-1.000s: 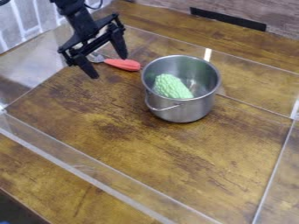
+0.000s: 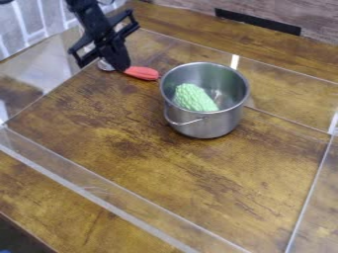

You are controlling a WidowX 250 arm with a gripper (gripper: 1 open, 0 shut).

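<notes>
My gripper (image 2: 110, 62) is at the upper left, dark, its fingers close together over the metal end of a red-handled utensil (image 2: 141, 73); whether anything is between them is hard to see. The red handle lies on the wooden table, pointing toward a steel pot (image 2: 209, 123) at the centre right. A pale green, ridged item (image 2: 196, 99) rests inside the pot.
The wooden table (image 2: 132, 188) is clear in front and to the right. Pale tape strips or clear edges run along the left, front and right. A light area lies beyond the far-left edge.
My gripper has risen and drawn its fingers together over the utensil's metal end; earlier they were spread wide. The pot and red handle look unmoved.
</notes>
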